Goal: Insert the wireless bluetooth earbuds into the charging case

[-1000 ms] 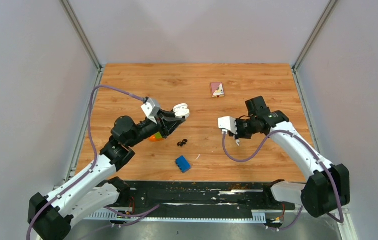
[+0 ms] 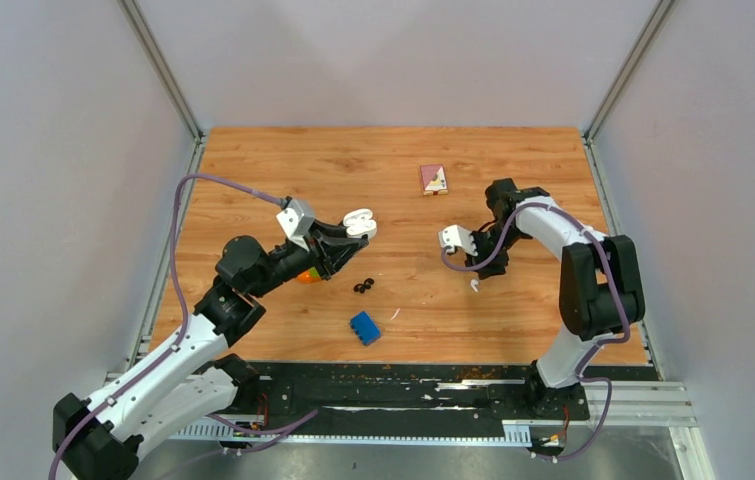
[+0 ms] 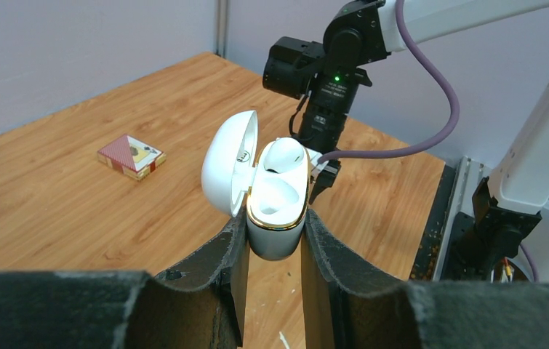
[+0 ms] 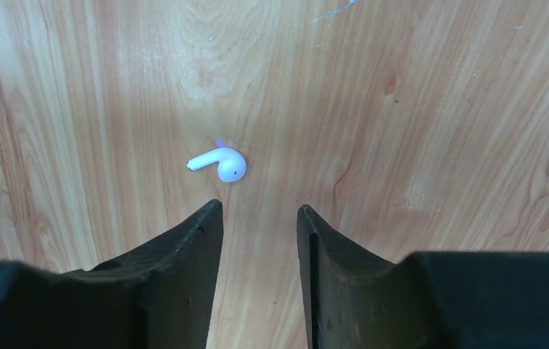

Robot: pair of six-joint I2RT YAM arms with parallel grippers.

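My left gripper is shut on the white charging case, held up with its lid open and two hollows showing; from above, the case is left of centre over the table. A white earbud lies on the wood just beyond the fingertips of my right gripper, which stands part open, pointing down with nothing between its fingers. In the top view that earbud shows beside the right gripper.
A card box lies at the back, a blue brick near the front edge, several small black objects near the middle. An orange object sits under the left arm. The table's middle is mostly clear.
My right arm has swung up toward the back and straightened, its wrist now tilted over the area by the earbud. The left arm with the case is nearly still.
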